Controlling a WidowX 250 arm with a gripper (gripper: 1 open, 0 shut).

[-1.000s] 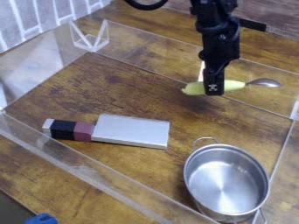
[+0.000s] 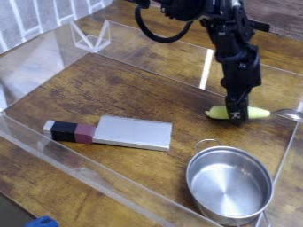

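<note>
The black gripper reaches down from the top at the right side, shut on a spoon with a pale yellow-green handle and a silver bowl end. The spoon is low over the wooden table; whether it touches the wood is hard to tell. Below it stands a steel pot.
A silver cleaver-like object with a dark handle lies at the centre left. Clear plastic walls border the work area. A small blue object is at the bottom left corner. The left-middle table is clear except for the cleaver-like object.
The gripper has brought the spoon downward in the view and slightly to the right, to nearer the pot. The other objects are unmoved.
</note>
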